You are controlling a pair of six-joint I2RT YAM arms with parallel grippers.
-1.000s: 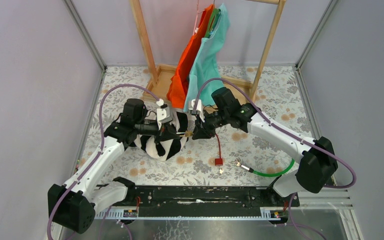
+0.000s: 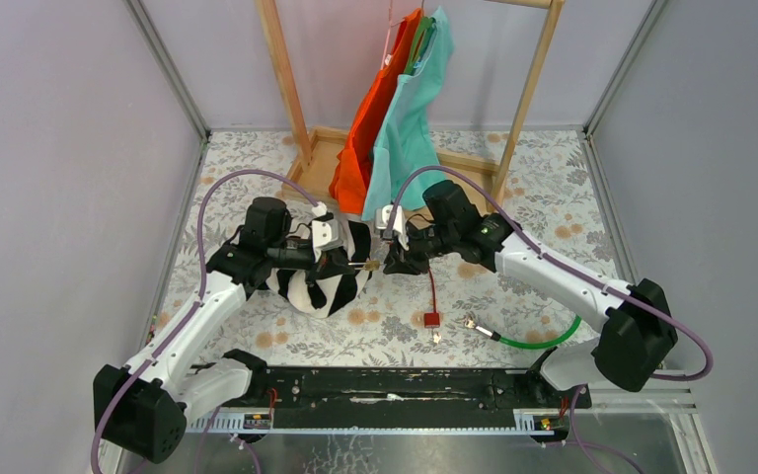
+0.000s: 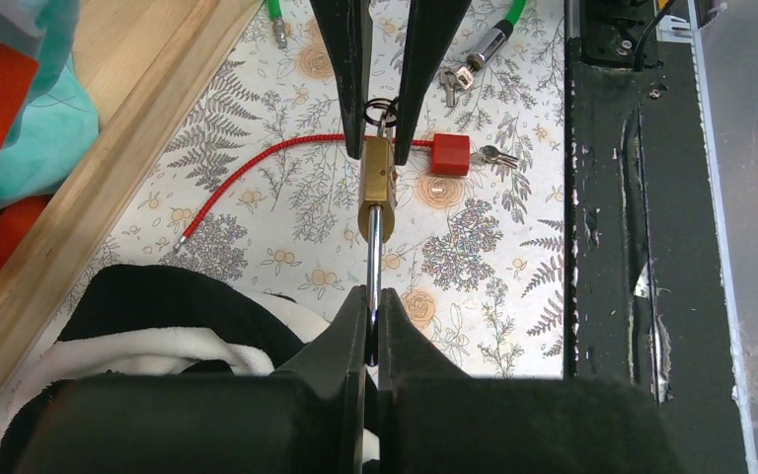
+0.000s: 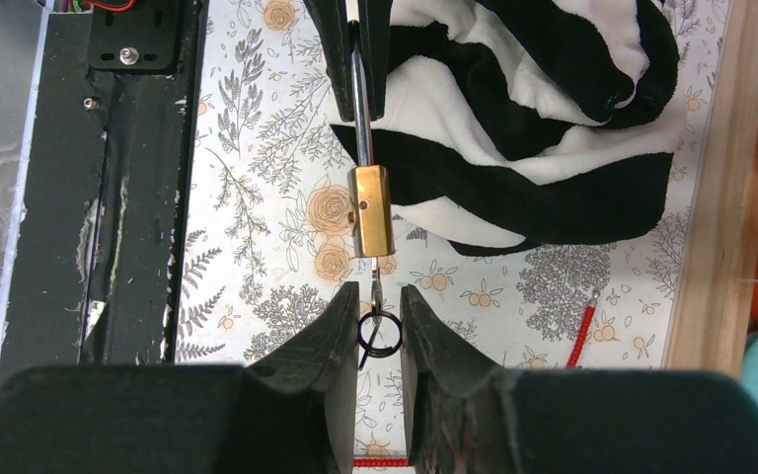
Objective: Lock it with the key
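Observation:
A brass padlock (image 3: pixel 377 188) (image 4: pixel 371 209) with a long steel shackle hangs in the air between my two grippers. My left gripper (image 2: pixel 347 265) is shut on the shackle. My right gripper (image 2: pixel 391 265) faces it and is shut on a key (image 4: pixel 376 278) with a black ring (image 4: pixel 388 349). In the right wrist view the key's blade runs up to the lock body's lower end; how deep it sits cannot be told.
A red cable lock (image 2: pixel 431 320) with keys and a green cable lock (image 2: pixel 533 344) lie on the floral surface. A striped cloth (image 2: pixel 296 291) lies under the left arm. A wooden rack (image 2: pixel 321 153) with hanging cloths stands at the back; a black front edge borders the surface.
My right gripper and arm have shifted slightly to the right, away from my left gripper, over the last second. My left gripper has stayed about where it was, holding the padlock.

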